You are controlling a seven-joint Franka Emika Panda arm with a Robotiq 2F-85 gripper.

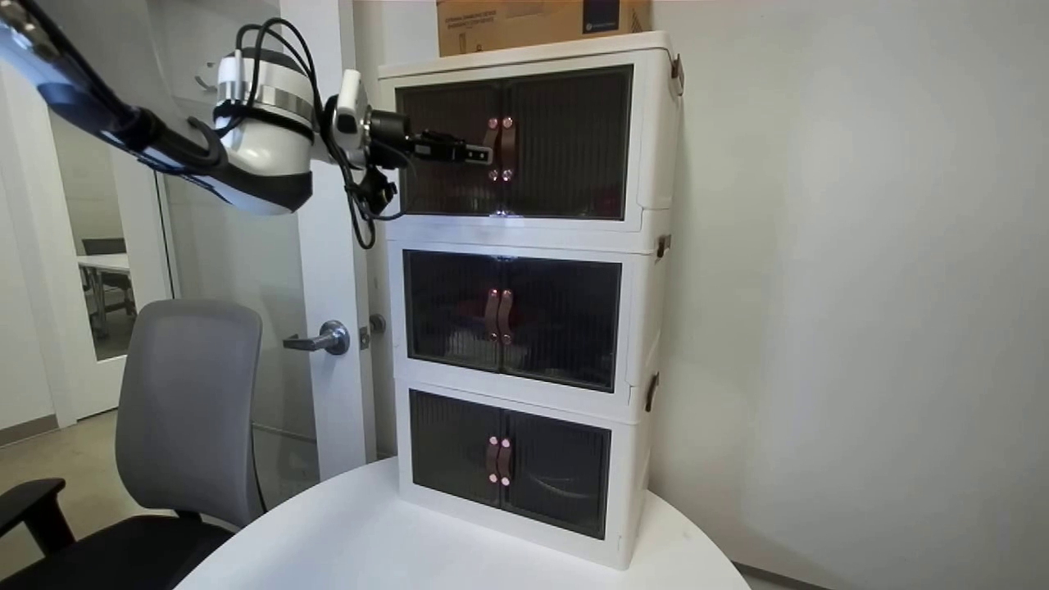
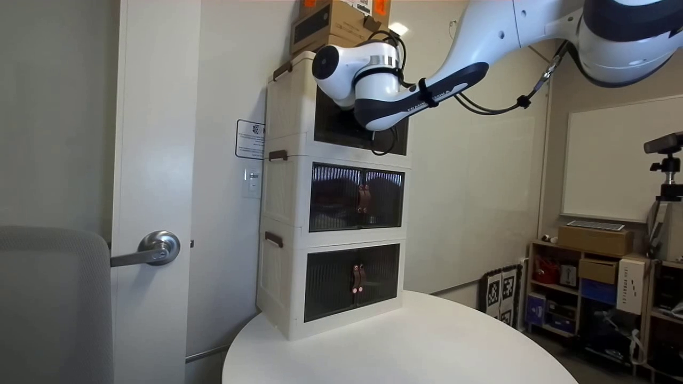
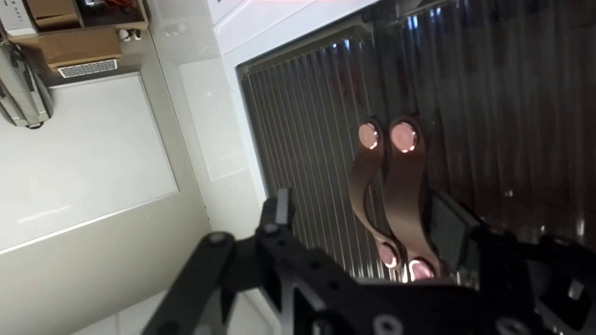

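A white cabinet of three stacked units has dark ribbed double doors, all closed. Two brown leather strap handles with copper rivets, the left strap and the right strap in the wrist view, sit side by side on the top unit's doors. My gripper is at these straps with its fingers apart. One finger stands well off to the left; the other finger lies close along the right strap's outer edge, contact unclear. In exterior view 2 the arm hides the gripper.
Below are the middle handles and bottom handles. Cardboard boxes rest on top of the cabinet. The round white table is bare in front. A door lever and a grey chair stand to the left.
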